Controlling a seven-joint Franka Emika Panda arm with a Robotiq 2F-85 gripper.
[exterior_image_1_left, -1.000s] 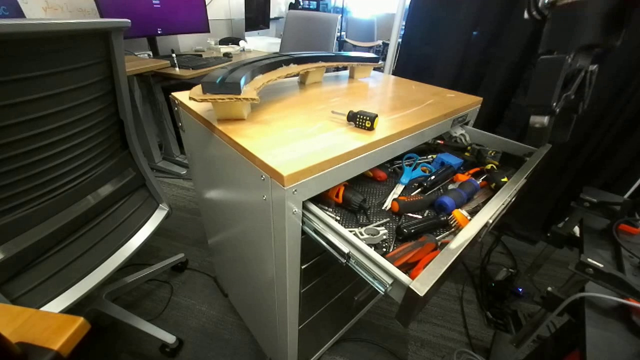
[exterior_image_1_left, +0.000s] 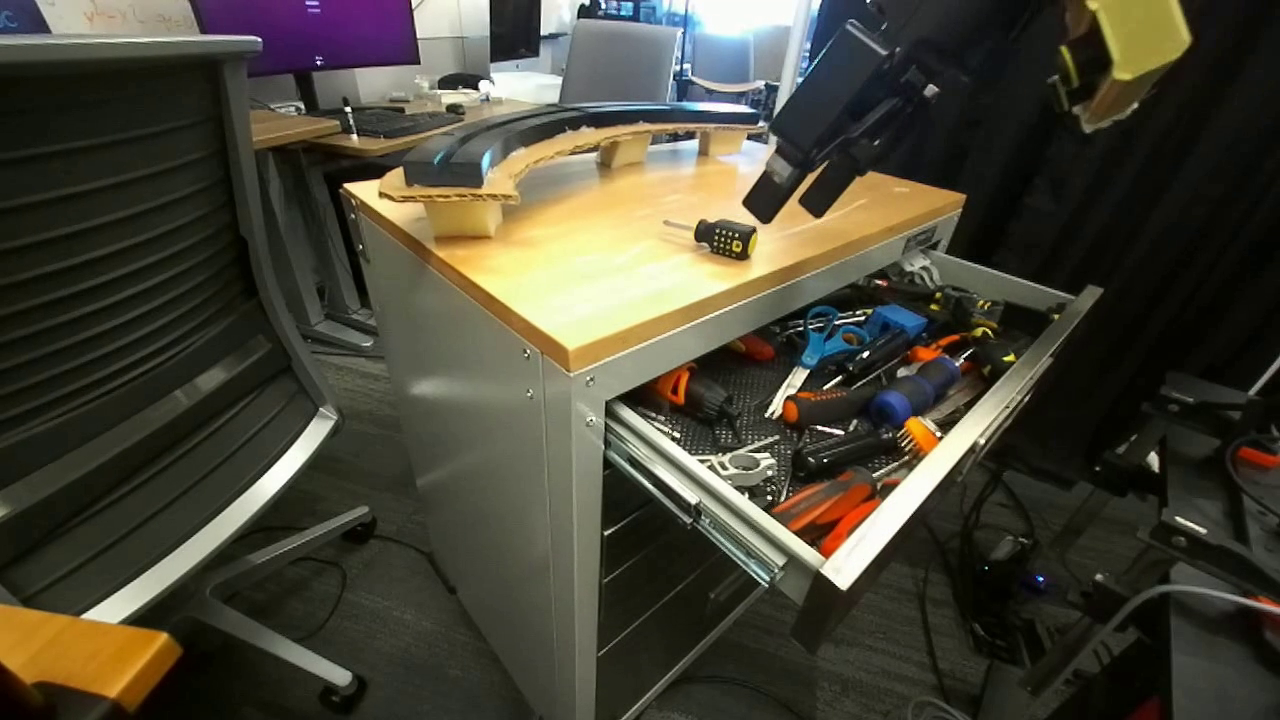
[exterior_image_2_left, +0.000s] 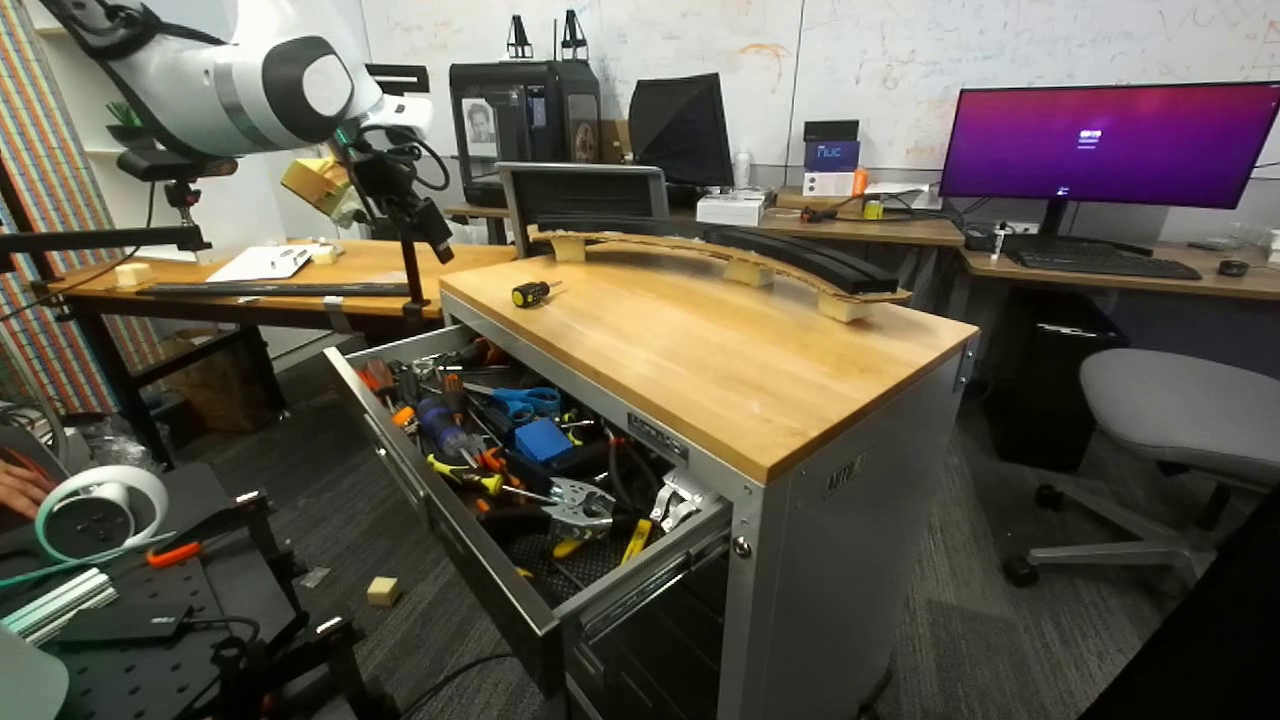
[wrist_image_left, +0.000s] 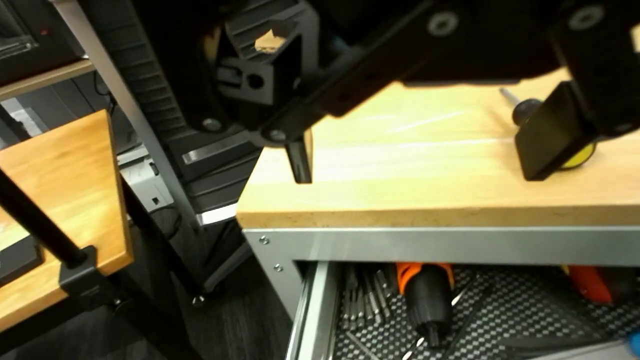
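A stubby black-and-yellow screwdriver (exterior_image_1_left: 727, 239) lies on the wooden top of the cabinet (exterior_image_1_left: 624, 300), close to the drawer side. My gripper (exterior_image_1_left: 791, 203) is open above the top, to the right of the screwdriver in exterior view 1, with nothing between its fingers. In exterior view 2 the same screwdriver (exterior_image_2_left: 529, 294) rests below and to the right of the gripper. The wrist view shows the fingers wide apart, and one finger partly covers the screwdriver (wrist_image_left: 525, 111). Below the top, the drawer (exterior_image_1_left: 924, 480) stands pulled out, full of tools.
A curved black strip on cardboard (exterior_image_1_left: 576, 130), propped on foam blocks, spans the back of the top. Blue scissors (exterior_image_1_left: 819, 348), a blue-handled tool (exterior_image_1_left: 915, 392) and several other tools crowd the drawer. An office chair (exterior_image_1_left: 132, 300) stands beside the cabinet. The top's middle is clear.
My arm has swung in from the far right of exterior view 1, bringing the gripper over the cabinet top near the screwdriver. The screwdriver and drawer have not moved.
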